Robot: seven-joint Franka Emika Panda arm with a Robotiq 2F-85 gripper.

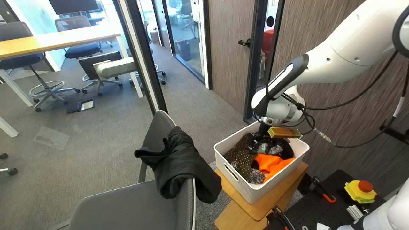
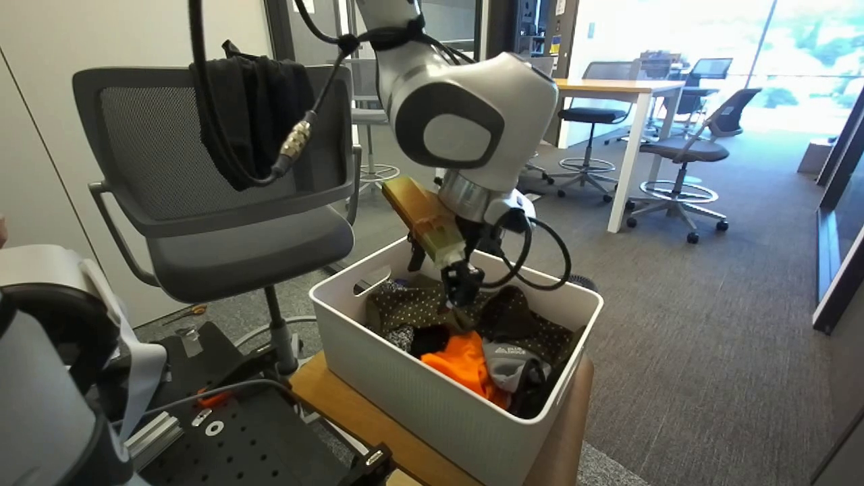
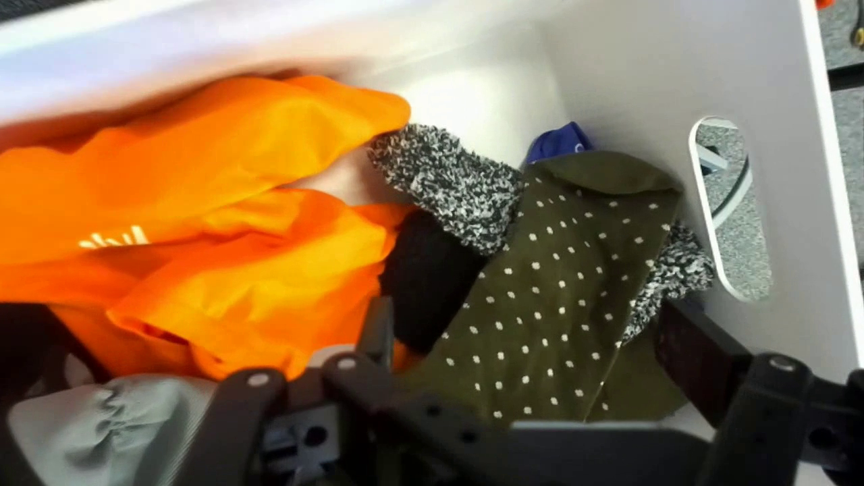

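A white basket [image 1: 241, 187] holds a heap of clothes. My gripper is down inside it, its fingers wide apart above a dark olive cloth with white dots [image 3: 559, 300]. Whether the fingertips touch this cloth, I cannot tell. Left of them in the wrist view lies an orange cloth [image 3: 267, 283]. A black-and-white speckled cloth [image 3: 453, 186] pokes out near the olive one, and a grey cap-like piece [image 2: 514, 368] sits beside the orange. A bit of blue fabric [image 3: 559, 143] shows by the basket's inner wall.
The basket stands on a wooden stand [image 2: 348, 405]. A grey chair [image 1: 130, 209] with a black garment [image 1: 182, 164] over its back is close by. A black perforated plate [image 2: 251, 437] carries tools near the arm's base; a red-and-yellow button [image 1: 362, 189] sits there too.
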